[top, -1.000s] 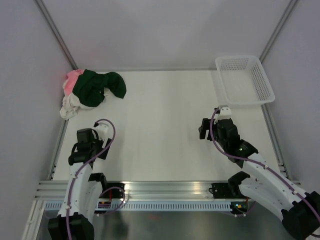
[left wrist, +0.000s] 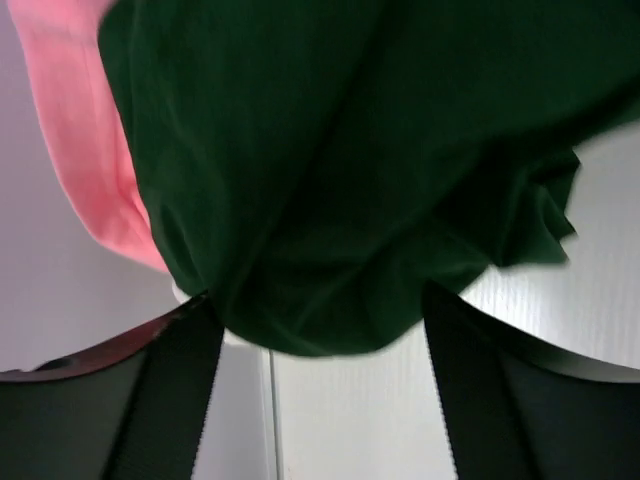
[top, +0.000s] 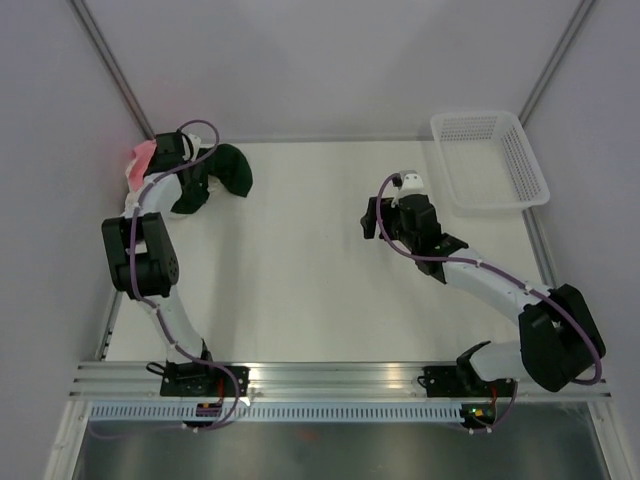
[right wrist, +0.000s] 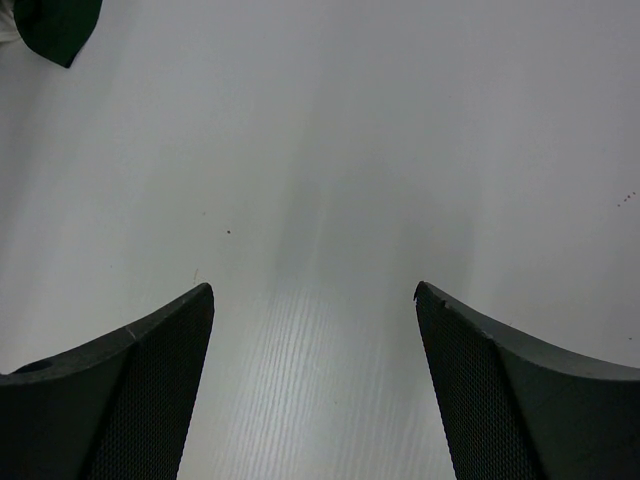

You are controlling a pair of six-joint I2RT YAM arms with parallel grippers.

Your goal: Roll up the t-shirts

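A heap of shirts, dark green (top: 225,170), pink (top: 141,160) and white, lies at the back left. My left gripper (top: 182,158) is over it; in the left wrist view the green shirt (left wrist: 320,170) fills the area beyond the open fingertips (left wrist: 320,310), with the pink shirt (left wrist: 75,130) alongside, blurred. My right gripper (top: 385,215) is open above bare tabletop at the right of centre; the right wrist view shows nothing between its fingertips, and a bit of green cloth (right wrist: 55,25) in the top corner.
An empty white perforated basket (top: 488,165) stands at the back right. The middle and front of the white table (top: 300,260) are clear. Walls (top: 60,260) enclose the sides and back.
My left arm has reached away from the front edge onto the shirt heap at the back left. My right gripper has moved somewhat toward the back and the middle.
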